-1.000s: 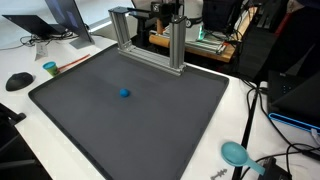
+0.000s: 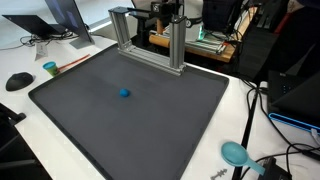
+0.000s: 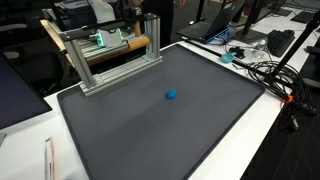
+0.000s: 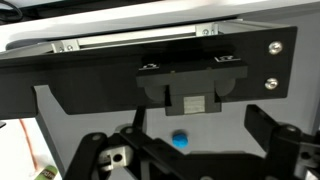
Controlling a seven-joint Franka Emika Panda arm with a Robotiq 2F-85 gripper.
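Note:
In the wrist view my gripper stands open, its two dark fingers wide apart with nothing between them. Ahead of the fingers is a black panel (image 4: pixel 100 88) with a black block-like fitting (image 4: pixel 192 75) on its middle. Past the panel's lower edge, a small blue object (image 4: pixel 180 139) shows on the grey surface. The same blue object (image 2: pixel 125 92) lies alone on the dark mat (image 2: pixel 110 120) in the first exterior view, and the blue object (image 3: pixel 171 94) is right of the mat's middle in the second. I cannot make out the gripper clearly in either exterior view.
A metal frame (image 3: pixel 122 75) stands at the mat's back edge. On the white table are a turquoise round item (image 2: pixel 237 156), dark cables (image 3: pixel 285 80), a green cup (image 2: pixel 51 68) and laptops (image 3: pixel 218 22). Most of the mat is clear.

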